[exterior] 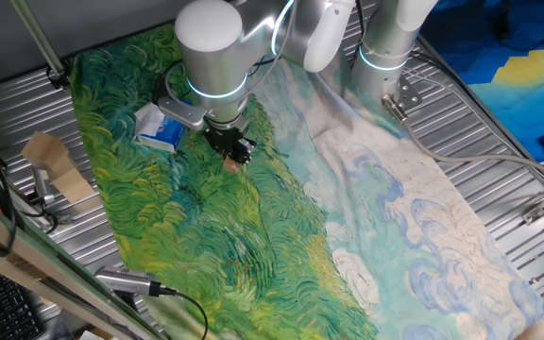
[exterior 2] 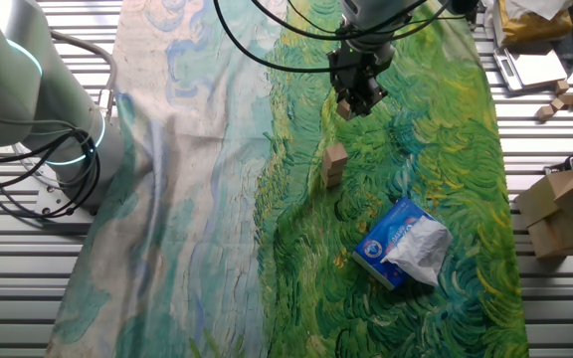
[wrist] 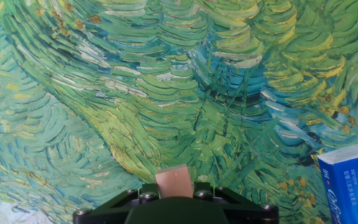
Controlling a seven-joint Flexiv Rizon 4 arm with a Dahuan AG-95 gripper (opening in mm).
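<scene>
A small wooden block (wrist: 174, 182) sits between the fingertips of my gripper at the bottom of the wrist view; the fingers are shut on it. In exterior view 2 my gripper (exterior 2: 356, 89) holds that block (exterior 2: 344, 109) above the green part of the cloth. Apart from it, nearer the tissue pack, a short stack of wooden blocks (exterior 2: 334, 165) stands on the cloth. Exterior view 1 shows my gripper (exterior: 234, 151) with the held block (exterior: 229, 164) peeking out below; the stack cannot be made out there.
A blue tissue pack (exterior 2: 398, 244) with a white tissue sticking out lies beyond the stack. The painted cloth (exterior: 253, 255) has wide bare areas. Off its edge are small loose blocks (exterior 2: 560, 101) and cardboard boxes (exterior 2: 563, 211). Cables hang around the arm.
</scene>
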